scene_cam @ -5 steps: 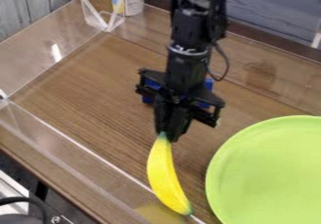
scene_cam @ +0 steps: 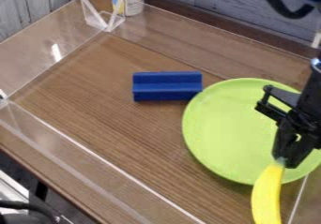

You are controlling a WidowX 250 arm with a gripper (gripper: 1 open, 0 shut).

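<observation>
My black gripper (scene_cam: 286, 143) is at the right edge, over the right part of the green plate (scene_cam: 220, 125). A yellow banana (scene_cam: 267, 198) hangs from its fingers by one end, reaching down past the plate's front rim. The gripper is shut on it.
A blue block (scene_cam: 168, 86) lies behind and left of the plate. A can (scene_cam: 127, 1) stands at the back left beside a clear plastic piece (scene_cam: 103, 14). The wooden table (scene_cam: 88, 125) is clear at the left, with clear side panels along its edge.
The gripper has moved right with the banana. The green plate now appears farther back and more to the left, below the gripper.
</observation>
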